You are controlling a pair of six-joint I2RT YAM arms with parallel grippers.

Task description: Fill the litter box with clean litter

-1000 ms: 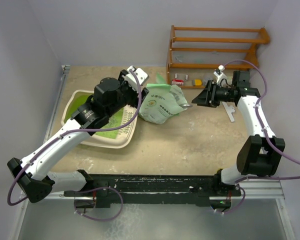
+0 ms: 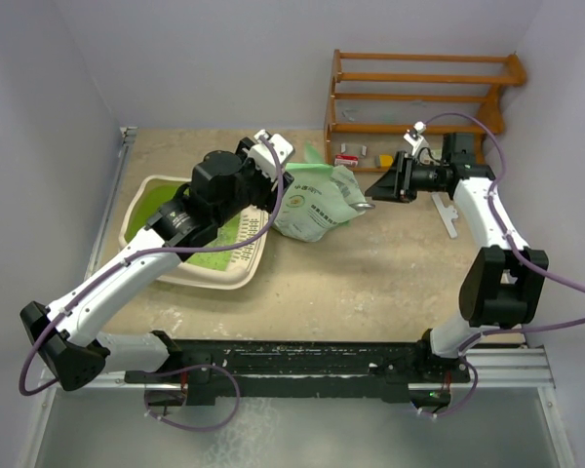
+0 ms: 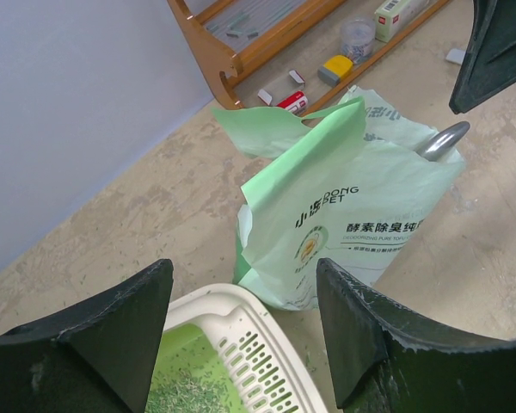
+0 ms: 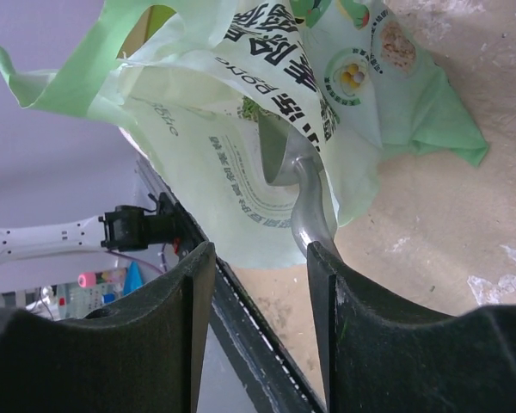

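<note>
The litter box (image 2: 253,255), white-rimmed with a green inside, sits left of the open green litter bag (image 2: 312,205). A metal scoop (image 4: 310,211) rests in the bag's mouth, its handle sticking out to the right. My left gripper (image 2: 268,180) is over the box beside the bag, fingers apart with nothing between them in the left wrist view (image 3: 245,280). My right gripper (image 2: 400,180) is just right of the scoop handle; in the right wrist view (image 4: 256,249) its fingers are apart, just short of the handle.
A wooden rack (image 2: 419,78) stands at the back with small items beneath. A white strip (image 2: 447,219) lies at the right. The table between bag and front edge is clear.
My right arm has shifted slightly left and toward the scoop handle. The left gripper has moved very slightly; the bag and box look unchanged.
</note>
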